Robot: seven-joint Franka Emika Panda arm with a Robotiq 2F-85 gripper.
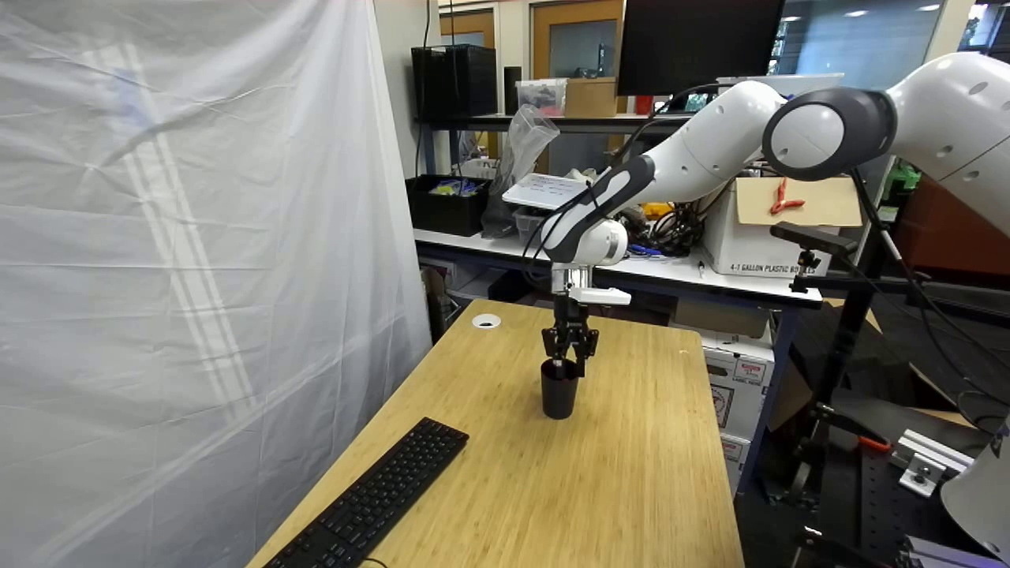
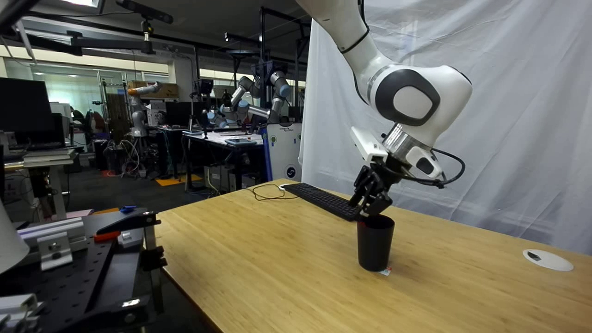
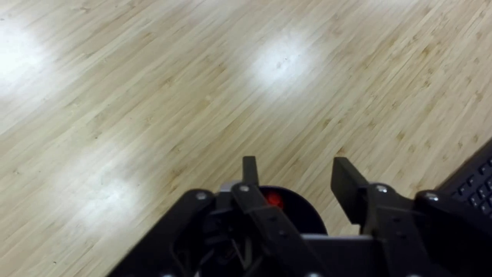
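Note:
A black cup [image 1: 559, 396] stands upright on the wooden table. Inside it, the wrist view shows something red [image 3: 275, 199], partly hidden by a finger. My gripper [image 1: 570, 369] is at the cup's rim, its fingers partly open with a gap between them. Seen from the wrist, the left finger [image 3: 250, 171] reaches over the mouth of the cup, while the right finger [image 3: 348, 189] is outside the rim. The cup's wall lies between them, and the right finger appears clear of it. In the second exterior view the gripper [image 2: 359, 209] tilts over the cup [image 2: 375, 244].
A black keyboard [image 1: 379, 497] lies along the table's left edge. A white round table insert [image 1: 485, 321] is at the far left corner. Some small coloured scrap [image 2: 386, 271] shows at the cup's base. The table's right side is bare.

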